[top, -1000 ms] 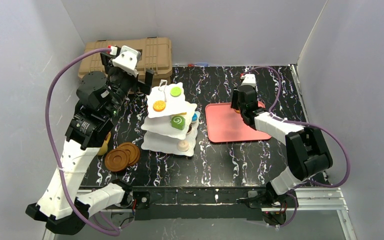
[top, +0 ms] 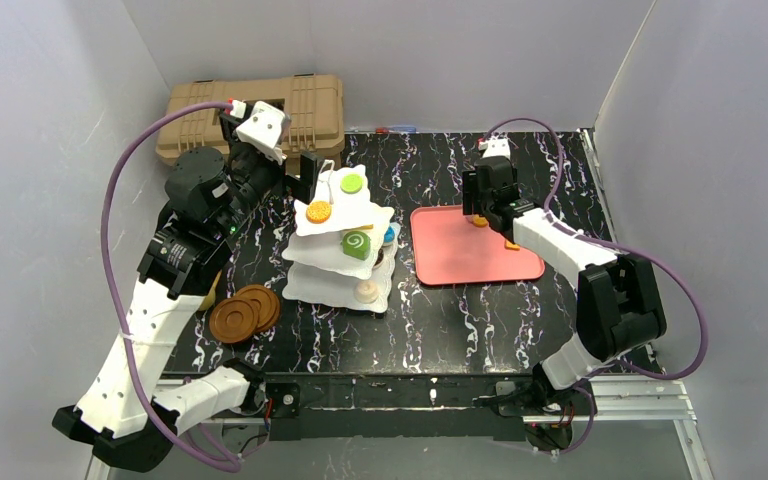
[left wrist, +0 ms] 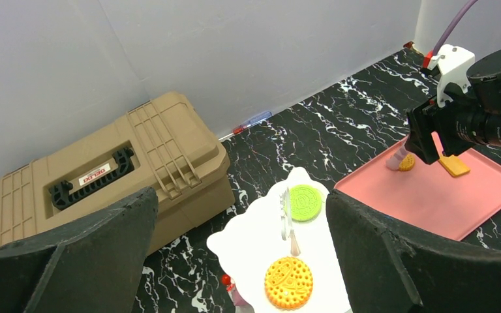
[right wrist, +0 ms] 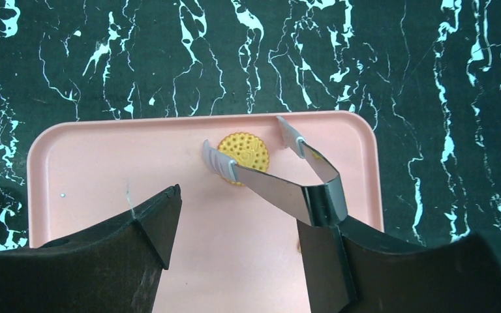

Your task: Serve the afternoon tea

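Observation:
My right gripper is open over the pink tray (right wrist: pixel 117 156), with metal tongs (right wrist: pixel 323 205) between its fingers; the tongs' parted tips straddle a round yellow biscuit (right wrist: pixel 246 147) near the tray's back. An orange square biscuit (left wrist: pixel 454 164) also lies on that tray. My left gripper is open, empty, above the white tiered stand (top: pixel 320 280), which holds a green disc (left wrist: pixel 305 203), an orange round biscuit (left wrist: pixel 288 282), a green roll (top: pixel 355 245) and other pieces.
A tan case (top: pixel 190 120) fills the back left. Brown saucers (top: pixel 233 320) lie left of the stand. A screwdriver-like tool (left wrist: pixel 258 119) lies along the back wall. The table is clear in front of the tray.
My left arm has moved right toward the stand since a second ago. The right gripper has shifted slightly, and the orange square biscuit now shows beside it in the top view.

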